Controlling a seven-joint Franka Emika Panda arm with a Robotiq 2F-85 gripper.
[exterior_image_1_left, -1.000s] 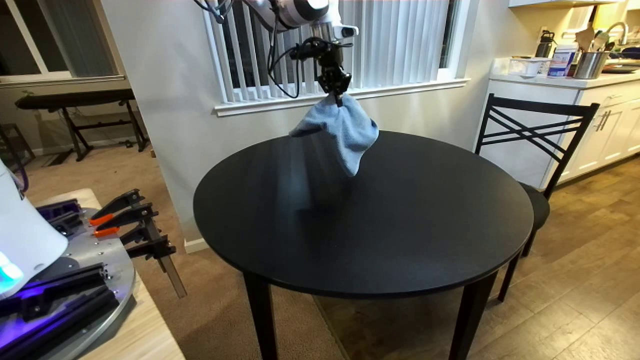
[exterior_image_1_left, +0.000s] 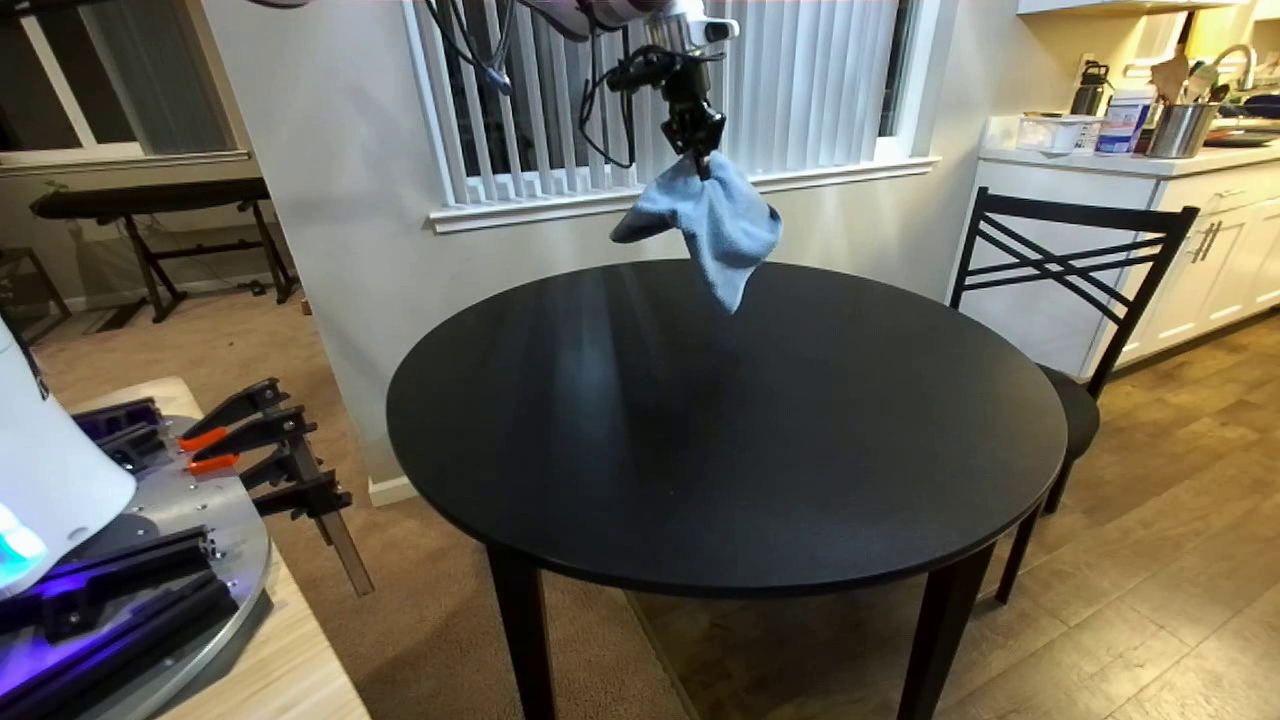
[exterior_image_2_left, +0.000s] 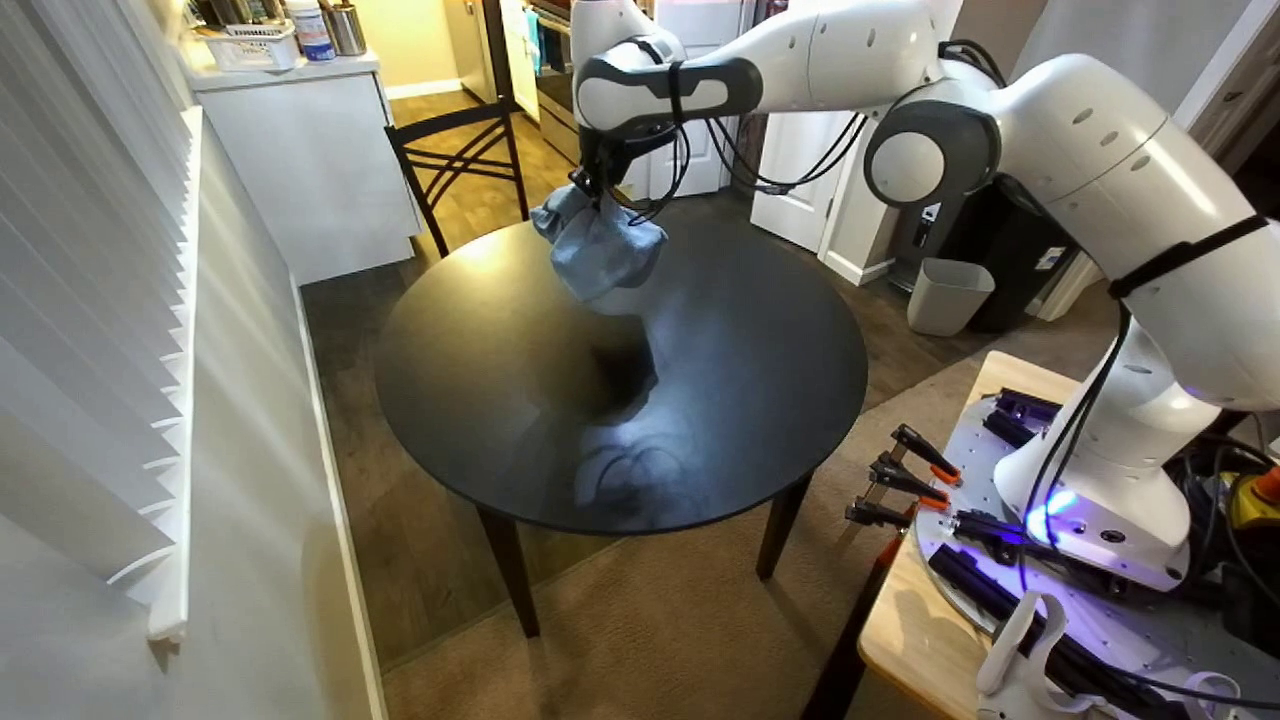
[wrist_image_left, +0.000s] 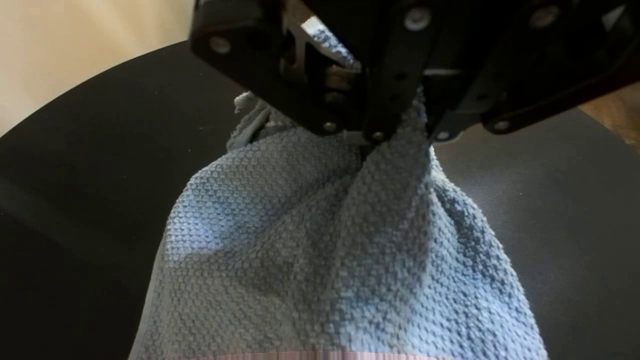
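A light blue textured cloth (exterior_image_1_left: 717, 228) hangs in loose folds above the far part of the round black table (exterior_image_1_left: 720, 444) in exterior view 1. My gripper (exterior_image_1_left: 699, 162) is shut on a bunched part of it, near the cloth's upper middle. The wrist view shows the cloth (wrist_image_left: 336, 240) pinched at the fingertips and draping downward, with bare tabletop (wrist_image_left: 78, 180) behind it. From exterior view 2 the cloth (exterior_image_2_left: 600, 246) appears clear of the table, its shadow on the dark surface below. Its far side is hidden.
A black chair (exterior_image_1_left: 1068, 276) stands by the table's right side in exterior view 1. Behind the table is a wall with a window sill (exterior_image_1_left: 684, 192). The tabletop is empty. Black clamps (exterior_image_1_left: 270, 444) jut from the robot's stand.
My gripper has risen and shifted slightly to the right in exterior view 1, carrying the cloth with it. The cloth's lowest tip now hangs higher. Table and chair have stayed put.
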